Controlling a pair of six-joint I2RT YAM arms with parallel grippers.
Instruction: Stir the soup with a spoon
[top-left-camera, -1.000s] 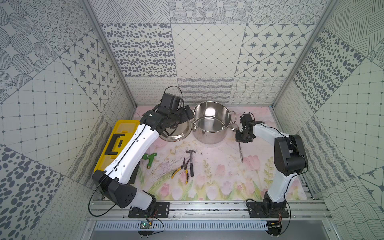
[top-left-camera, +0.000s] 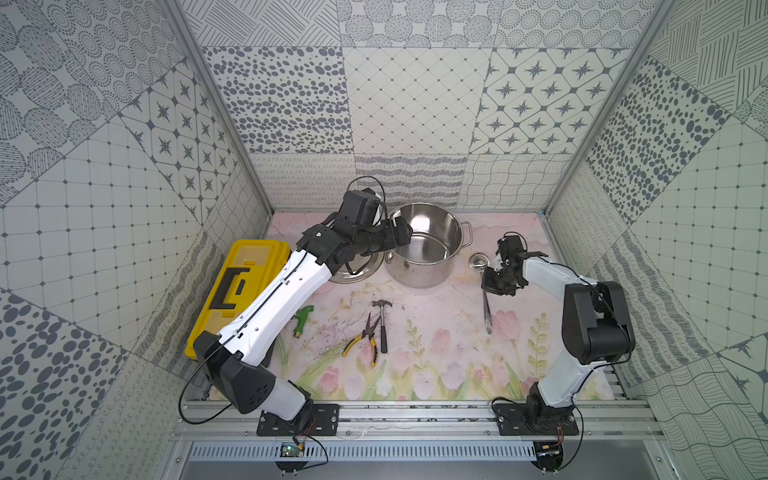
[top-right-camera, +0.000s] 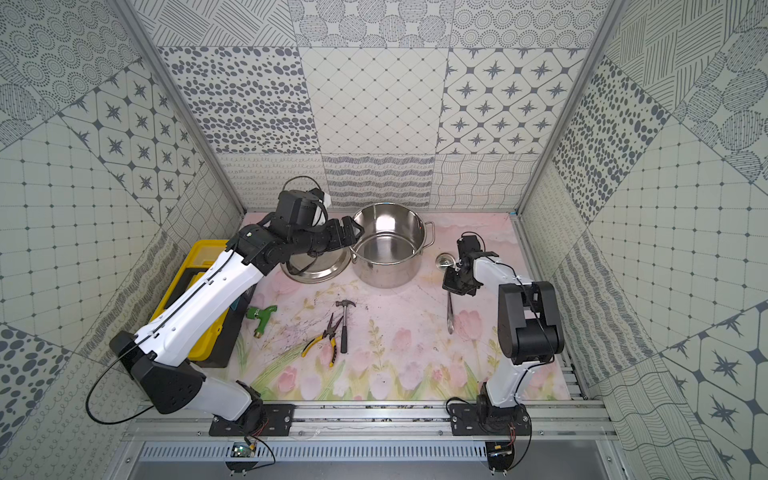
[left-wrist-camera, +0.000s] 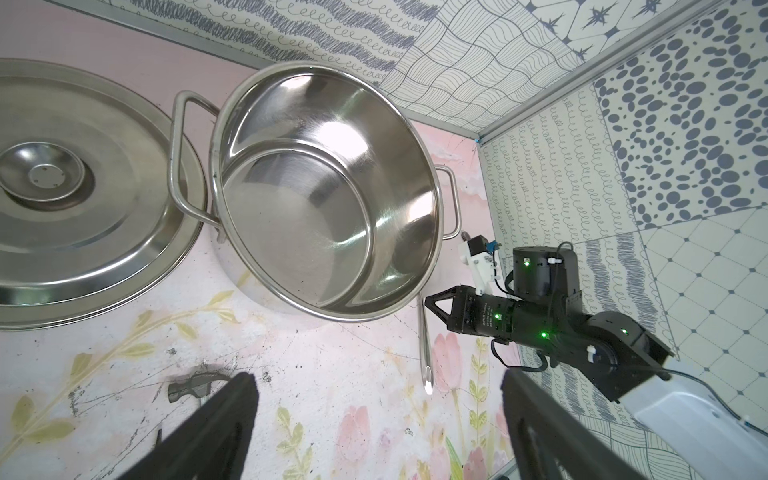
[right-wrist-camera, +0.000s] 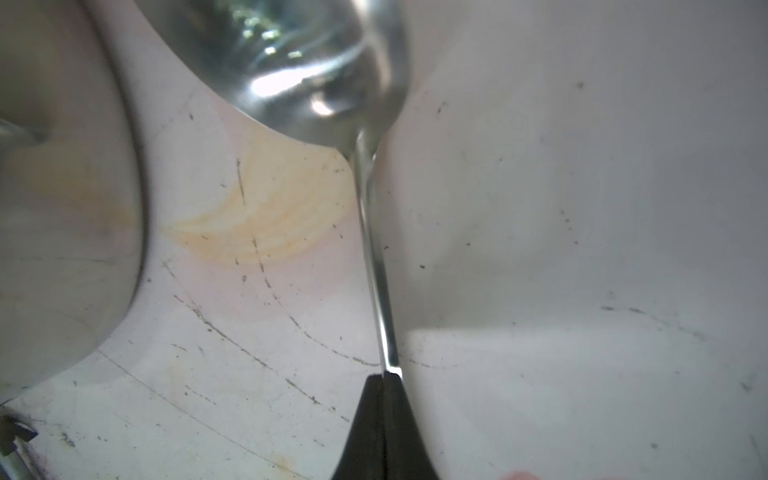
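The spoon is a steel ladle (top-left-camera: 478, 261) at the right of the table; its bowl points to the back wall. Shut around its thin handle (right-wrist-camera: 374, 272), just below the bowl, is my right gripper. The handle's tail (left-wrist-camera: 425, 368) runs on past the fingers, towards the front. A large steel pot (top-left-camera: 424, 252) stands uncovered at the back middle. Its inside (left-wrist-camera: 300, 224) is bare metal with no soup visible. Over the pot's left rim, my left gripper (top-left-camera: 404, 232) hangs open, its fingers (left-wrist-camera: 216, 424) wide apart and empty.
Left of the pot lies the steel lid (left-wrist-camera: 104, 256). A hammer (top-left-camera: 383, 328), pliers (top-left-camera: 364, 337) and a green tool (top-left-camera: 301, 320) lie in front; a yellow-lidded toolbox (top-left-camera: 236, 296) stands far left. Between hammer and ladle the table is clear.
My left gripper has moved right, from the lid to the pot's rim. The right gripper and the ladle have shifted together slightly right, away from the pot, the handle swinging on the way.
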